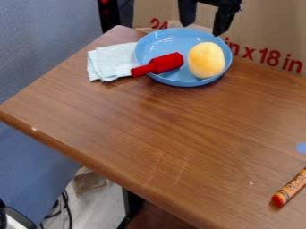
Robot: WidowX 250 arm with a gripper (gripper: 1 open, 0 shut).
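A blue bowl (pixel 177 75) at the back of the wooden table holds a yellow rounded object (pixel 206 60) on its right and a red object (pixel 157 67) resting over its left front rim. A folded light blue cloth (pixel 110 61) lies left of the bowl. My black gripper (pixel 203 20) is at the top edge, above the back of the bowl and partly out of frame; whether it is open or shut is unclear.
An orange crayon-like stick (pixel 291 186) lies at the right front, near a small blue patch (pixel 300 148). The middle and front of the table (pixel 143 143) are otherwise clear. A cardboard sheet (pixel 263 36) stands behind.
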